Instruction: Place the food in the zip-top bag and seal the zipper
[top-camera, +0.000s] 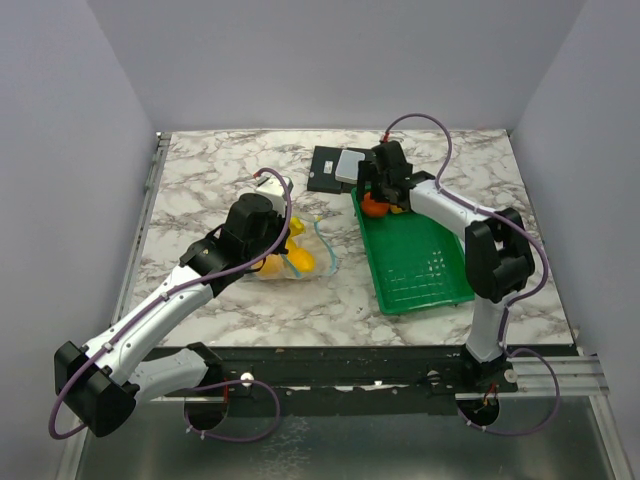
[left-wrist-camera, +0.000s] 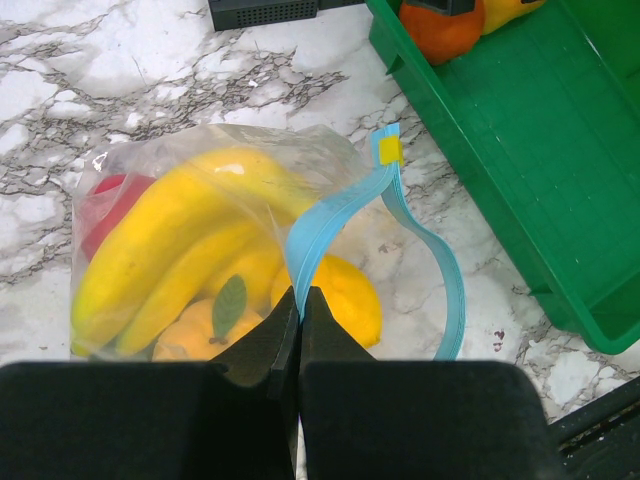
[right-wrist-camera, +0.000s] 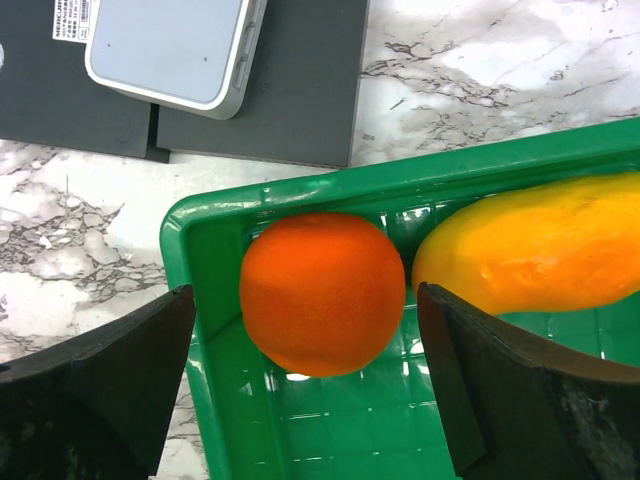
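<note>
A clear zip bag (left-wrist-camera: 180, 240) with blue zipper (left-wrist-camera: 330, 220) holds bananas, a red item and other yellow-orange food. My left gripper is shut at the zipper's edge; in the top view it (top-camera: 280, 235) is over the bag. My right gripper hangs open above an orange (right-wrist-camera: 320, 290) in the back-left corner of a green tray (top-camera: 420, 275), its fingers on either side. A yellow fruit (right-wrist-camera: 530, 245) lies right of the orange.
Behind the tray lie dark flat panels (top-camera: 325, 165) and a silver box (right-wrist-camera: 170, 45). The marble table is clear at left and in front of the bag.
</note>
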